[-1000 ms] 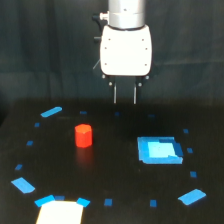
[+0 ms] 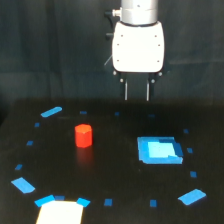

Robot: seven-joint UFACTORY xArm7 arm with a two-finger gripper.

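A small red block (image 2: 83, 135) rests on the dark, shiny table at left of centre, its reflection showing just below it. At right of centre lies a blue square (image 2: 143, 152) with a pale, whitish middle; whether it is a shallow tray or flat on the table, I cannot tell. High above the table, at the top and nearer the blue square's side than the red block, hangs my gripper (image 2: 137, 92). Its two thin fingers (image 2: 149, 90) point down, wide apart, and nothing shows between them.
A pale cream object (image 2: 60, 212) on blue stands at the bottom left, cut by the frame edge. Blue tape strips (image 2: 23, 185) and several small blue marks dot the table. Between the red block and the blue square the surface is mostly clear.
My gripper has moved to the right and very slightly up, staying open. The red block and the blue square have not moved.
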